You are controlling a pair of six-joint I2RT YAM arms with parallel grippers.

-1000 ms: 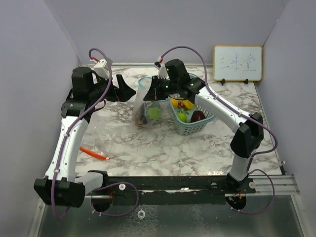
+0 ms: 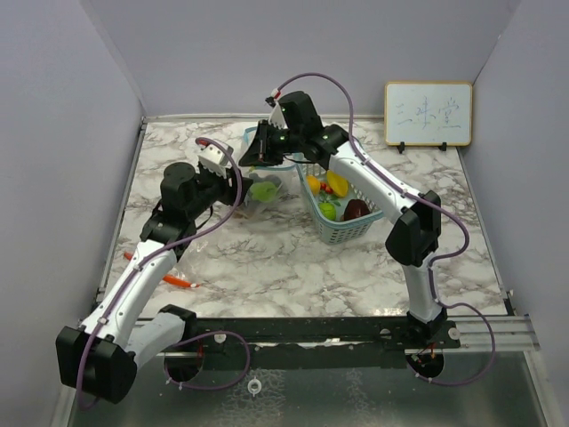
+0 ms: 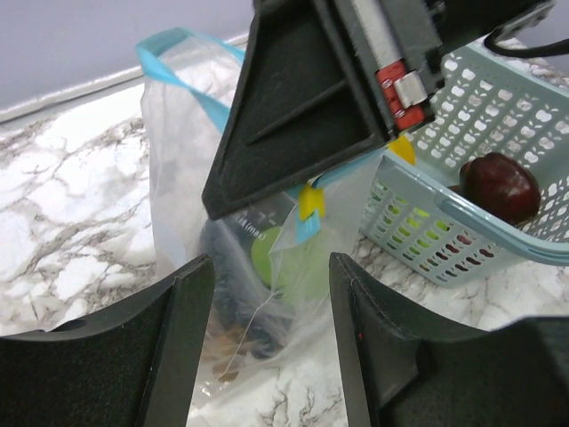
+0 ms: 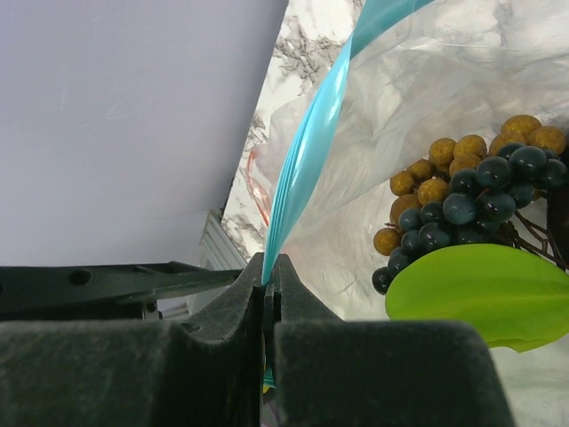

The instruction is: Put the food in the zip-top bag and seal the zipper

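Observation:
The clear zip bag (image 3: 178,187) stands upright with its blue-rimmed mouth gaping. Inside it are dark grapes (image 4: 493,191), small brown fruits (image 4: 462,156) and a green piece (image 4: 484,294). My right gripper is shut on the blue zip strip (image 4: 316,133) at one end of the mouth. By its fingers (image 3: 276,133) a yellow slider (image 3: 311,202) shows, with a short blue strip end below it. My left gripper is open, close below the slider; the bag's side lies between its fingers in view, and contact cannot be told.
A pale green basket (image 2: 342,229) right of the bag holds several foods, among them a dark purple one (image 3: 500,189). An orange-red strip (image 2: 178,281) lies at the table's left front. The table's front middle is clear. A whiteboard (image 2: 428,114) stands behind.
My left gripper has come right and toward the table's front, up to the bag. My right gripper, with the bag's edge, has shifted left and back.

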